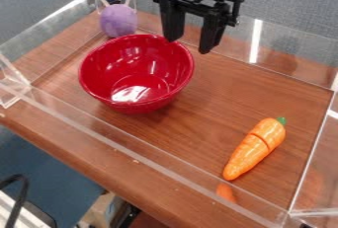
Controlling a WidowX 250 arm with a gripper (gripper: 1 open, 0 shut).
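Observation:
My black gripper (192, 33) hangs open at the top centre, its two fingers spread above the back of the wooden table, just behind the red bowl, with nothing visible between them. The glossy red bowl (134, 74) sits left of centre. A purple ball-like object (118, 20) lies behind the bowl at the back left. An orange toy carrot (254, 149) with a green tip lies at the front right, apart from the bowl.
Clear plastic walls (303, 72) edge the wooden tabletop (238, 94). Its middle and back right are free. Below the table at the lower left are a blue floor and a dark cable.

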